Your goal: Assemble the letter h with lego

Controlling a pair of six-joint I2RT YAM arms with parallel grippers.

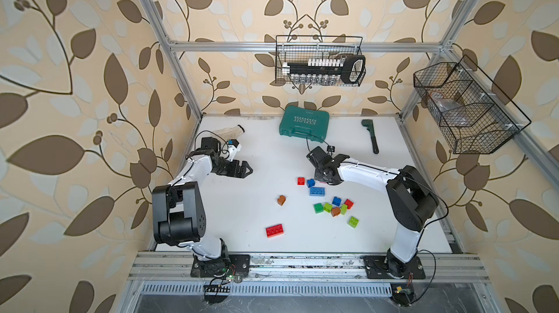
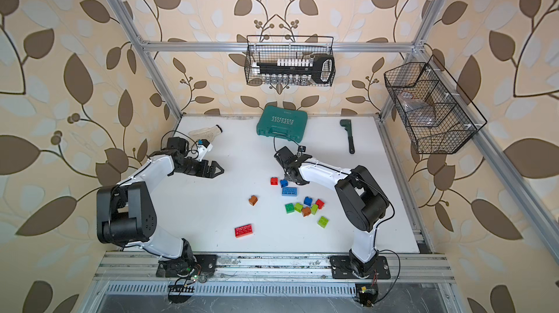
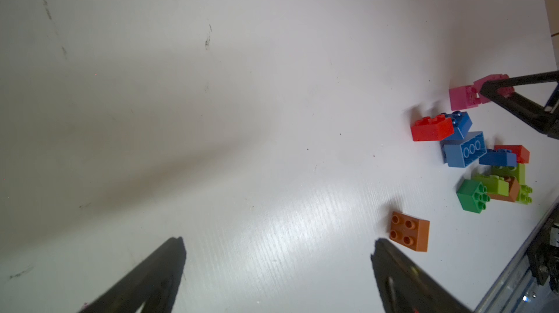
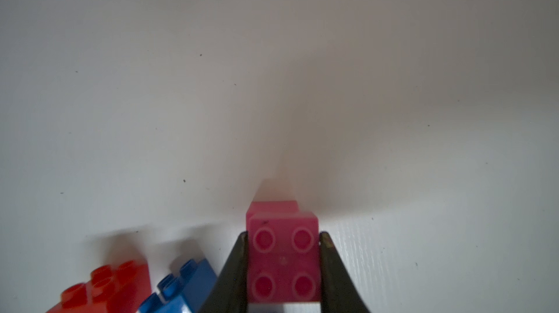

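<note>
My right gripper is shut on a pink brick [image 4: 283, 257], studs toward the camera. Just beyond it in the right wrist view shows the edge of another pink brick [image 4: 272, 206]; the left wrist view has this second pink brick [image 3: 464, 97] right beside the held one [image 3: 489, 85]. Whether they are joined, I cannot tell. Close by lie a red brick [image 3: 431, 129], a blue brick [image 3: 461, 124] and a long light-blue brick [image 1: 316, 191]. Over bare table at the left, my left gripper is open and empty.
Green [image 1: 318, 208], lime, blue, orange and red bricks cluster at front right. An orange brick [image 1: 281, 200] and a long red brick [image 1: 274, 230] lie alone. A green case [image 1: 304, 122] stands at the back. Table at centre left is clear.
</note>
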